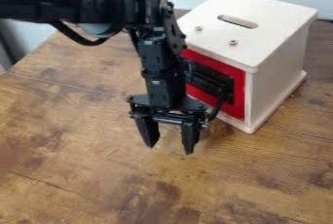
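The black robot arm reaches down from the upper left. Its gripper [170, 135] hangs just above the wooden table [92, 160], fingers apart and pointing down, with nothing seen between them. Directly behind it, to the right, stands a pale wooden box [274, 67] with a slot and two small knobs on top. The box's front has a red panel [237, 77] with a dark part in it, partly hidden by the arm.
Bare wooden tabletop lies open to the left and in front of the gripper and to the right of the box. A pale wall shows behind the table at the upper left.
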